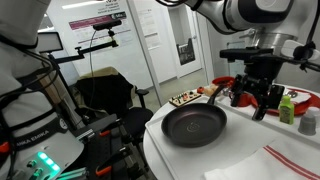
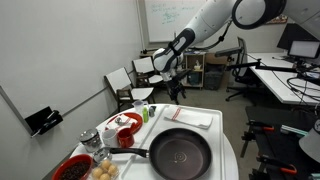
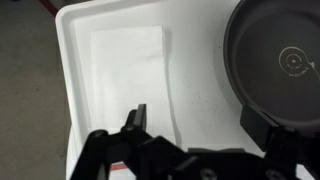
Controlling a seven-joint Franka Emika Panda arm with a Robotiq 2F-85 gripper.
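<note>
My gripper [image 1: 248,107] hangs over the white table with its fingers apart and nothing between them. In the wrist view its dark fingers [image 3: 258,125] stand wide, above the gap between the cloth and the pan. The black frying pan [image 1: 194,124] rests on the table to the gripper's left in exterior view 1; in the wrist view the pan [image 3: 290,60] is partly cut off at the right. A white cloth [image 1: 262,166] with red stripes lies flat near the table edge; the wrist view shows this cloth [image 3: 125,80] at the left.
A green bottle [image 1: 286,109] and a grey cup [image 1: 308,124] stand behind the gripper. Further along are a red bowl [image 2: 129,136], a bowl of dark items [image 2: 74,169] and a pot [image 2: 88,140]. Bare table [image 3: 200,60] separates cloth and pan.
</note>
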